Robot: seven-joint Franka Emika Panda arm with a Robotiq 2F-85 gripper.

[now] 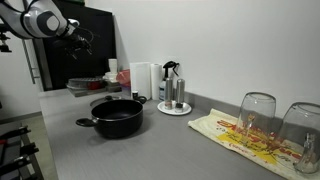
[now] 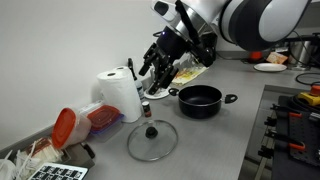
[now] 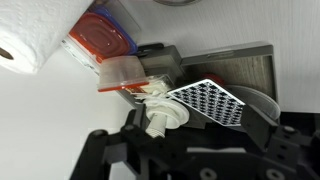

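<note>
A black two-handled pot point(image 1: 118, 118) stands on the grey counter, with no lid on it. Beside it, in exterior view 2, lies a glass lid point(image 2: 150, 142) with a black knob, flat on the counter. My gripper point(image 1: 85, 43) hangs high at the far left end in exterior view 1, well away from the pot. The wrist view has the open gripper's dark fingers spread at its lower edge, over a white perforated piece point(image 3: 207, 102) and a white round-headed item point(image 3: 161, 112). Nothing shows held between them.
A paper towel roll point(image 2: 119, 95), red containers point(image 2: 68, 127) and a rack of utensils point(image 2: 38, 160) line one side. Seasoning grinders stand on a white plate point(image 1: 174, 107). Two upturned glasses point(image 1: 255, 117) rest on a yellow cloth point(image 1: 222, 128). Counter in front of the pot is bare.
</note>
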